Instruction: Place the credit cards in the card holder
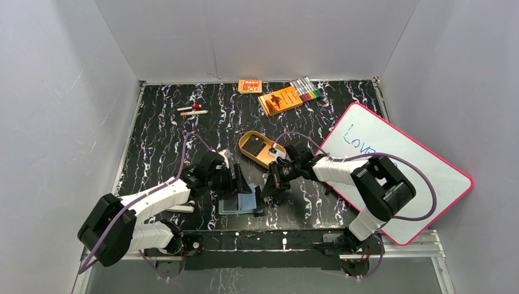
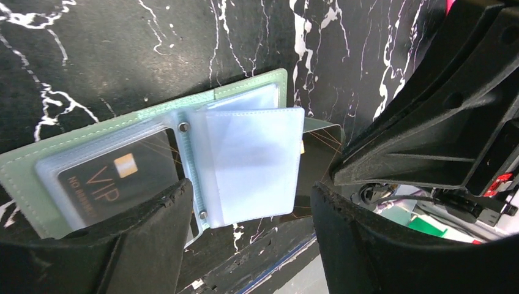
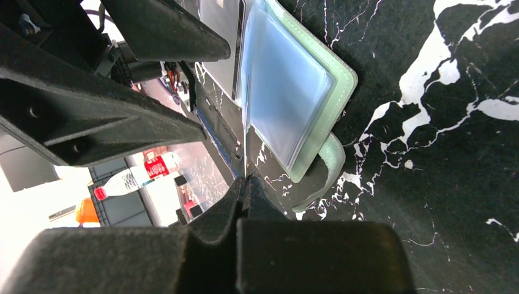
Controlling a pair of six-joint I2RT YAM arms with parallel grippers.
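Observation:
The open card holder (image 2: 251, 165) lies near the front of the table, clear sleeves on green backing, with a black VIP card (image 2: 110, 180) in its left side. A thin card (image 3: 246, 135), seen edge-on in the right wrist view, is held between the fingertips of my shut right gripper at the holder's right sleeve; in the left wrist view its dark gold-lined face shows behind that sleeve. My left gripper hangs over the holder, part open, with nothing visibly held between its fingers.
A tan tray (image 1: 250, 156) with cards lies behind the holder. A whiteboard (image 1: 416, 177) fills the right side. Markers (image 1: 193, 113), an orange notepad (image 1: 250, 86) and a pen box (image 1: 278, 101) lie at the back.

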